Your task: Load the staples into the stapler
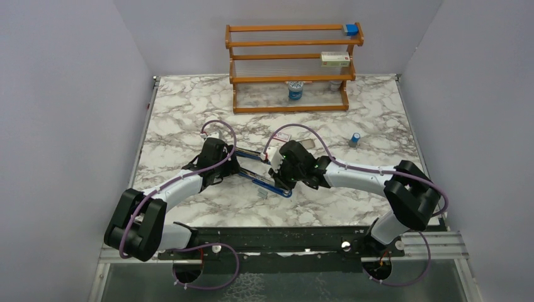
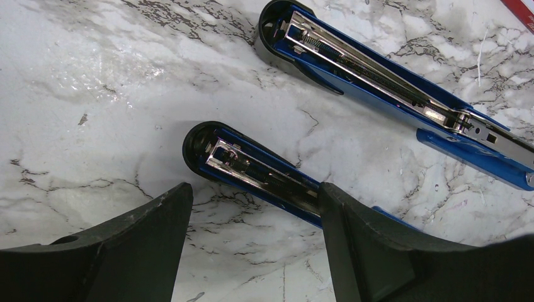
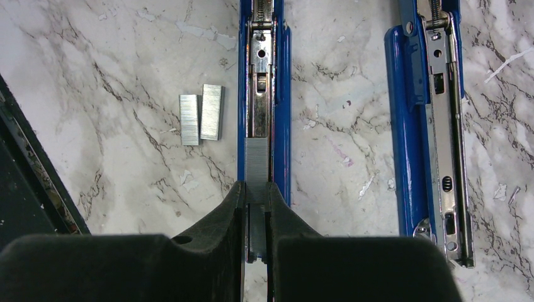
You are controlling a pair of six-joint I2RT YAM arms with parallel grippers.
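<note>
The nearer blue stapler (image 3: 283, 113) lies opened out on the marble table, its metal channel facing up. A grey staple strip (image 3: 256, 157) rests along that channel, with my right gripper shut on it, one fingertip on each side. More grey staples show below the fingertips, partly covered by the fingers. At the stapler's dark rounded end, my left gripper is partly open; its right finger (image 2: 343, 226) overlaps the stapler body in view, and contact cannot be made out. A second opened blue stapler (image 2: 378, 82) lies farther back, apart from both grippers.
Two loose staple strips (image 3: 211, 113) lie beside the near stapler. Behind the arms are a red-and-white box (image 1: 281, 136) and a small blue-capped bottle (image 1: 354, 139). A wooden rack (image 1: 289, 79) stands at the back. The left rear table area is clear.
</note>
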